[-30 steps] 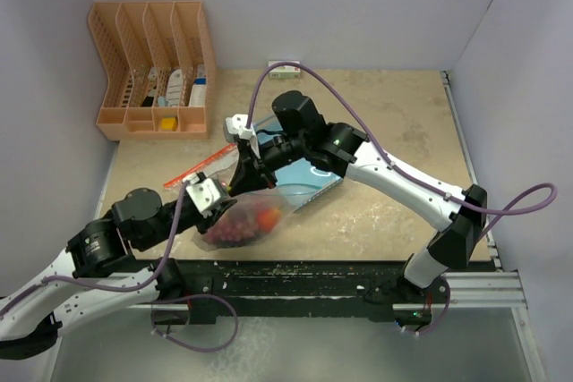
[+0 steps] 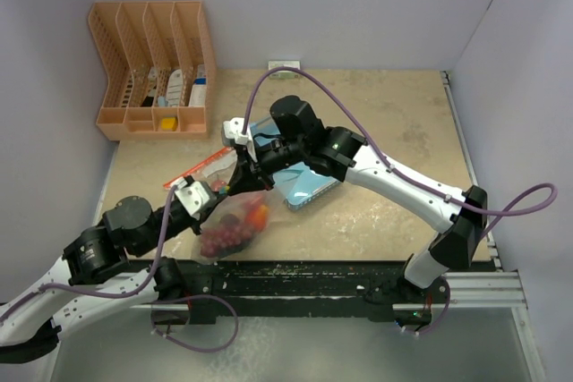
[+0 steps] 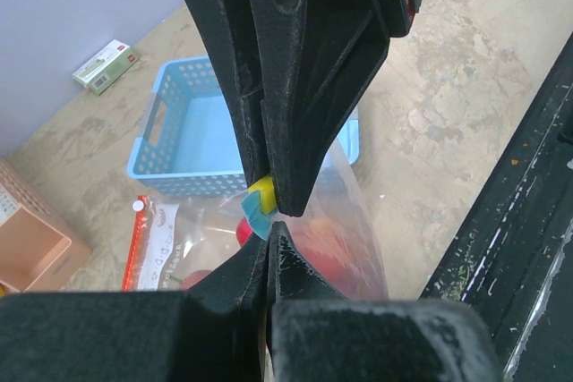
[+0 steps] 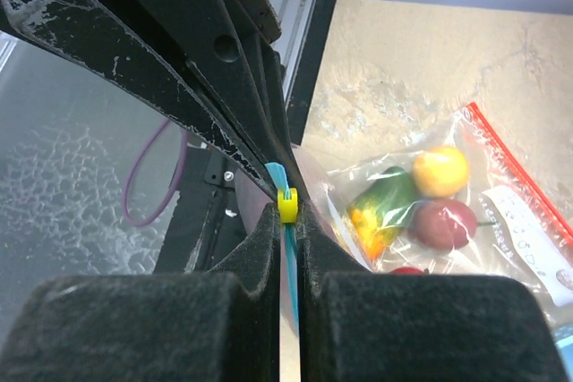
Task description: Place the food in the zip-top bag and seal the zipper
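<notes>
A clear bag (image 2: pixel 235 234) holding grapes and an orange-red item is lifted at its top edge between my two arms. Its blue zipper strip (image 4: pixel 291 266) carries a small yellow slider (image 4: pixel 287 206). My right gripper is shut on that slider; in the left wrist view yellow shows between its fingers. My left gripper is shut close beside it, near the blue strip's end (image 3: pixel 258 218). Whether its tips pinch the strip's thin edge is hard to see. The arms hide most of the zipper in the top view.
Another clear bag with a red zipper (image 4: pixel 515 163) lies behind with vegetables inside. A light-blue basket (image 2: pixel 309 187) sits behind the right arm, a small box (image 2: pixel 285 69) at the back wall. An orange divided organizer (image 2: pixel 143 123) stands back left. The table's right side is clear.
My left gripper has shifted slightly left and toward the front. The grape bag has swung, hanging longer and narrower toward the front edge. My right arm has hardly moved.
</notes>
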